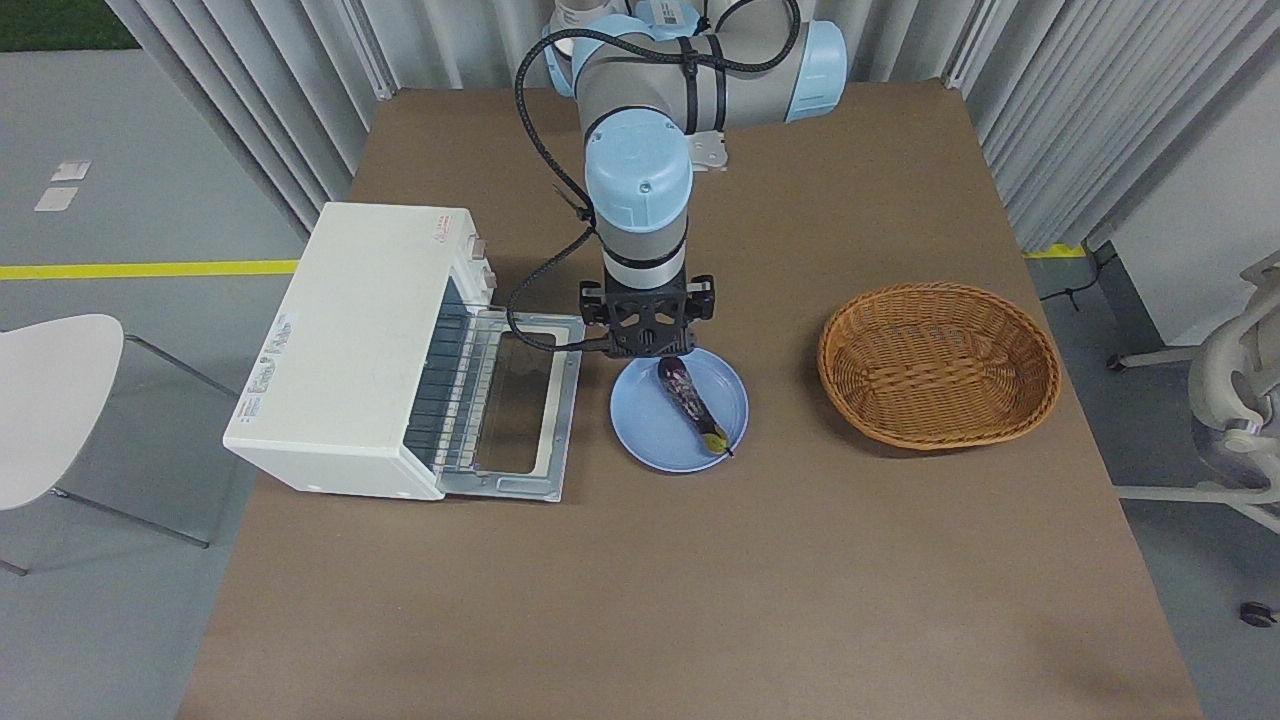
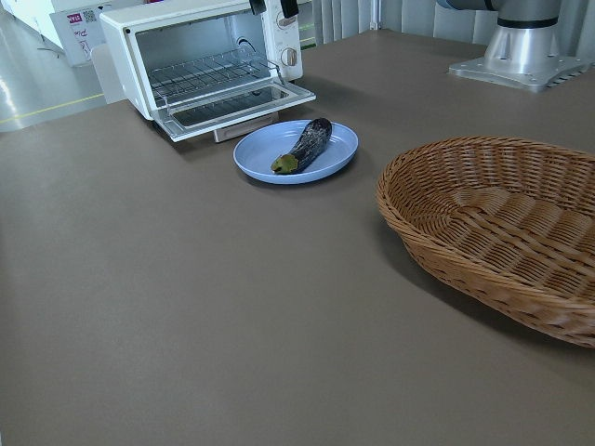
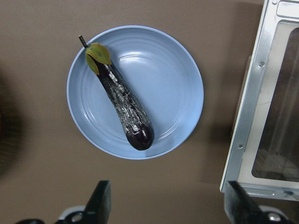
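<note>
An eggplant (image 3: 120, 102) with a green cap lies on a blue plate (image 1: 637, 418), beside the lowered glass door of a white toaster oven (image 1: 330, 336). My gripper is above the plate, its two black fingers wide apart with nothing between them in the wrist view. In the front view its mount sits just over the plate's back edge, the fingertips hidden. The oven's interior shows a wire rack (image 2: 203, 74) with nothing on it.
A brown wicker basket (image 1: 939, 366) stands empty to the right of the plate in the front view. The table's near half is clear. Chairs stand off both sides of the table.
</note>
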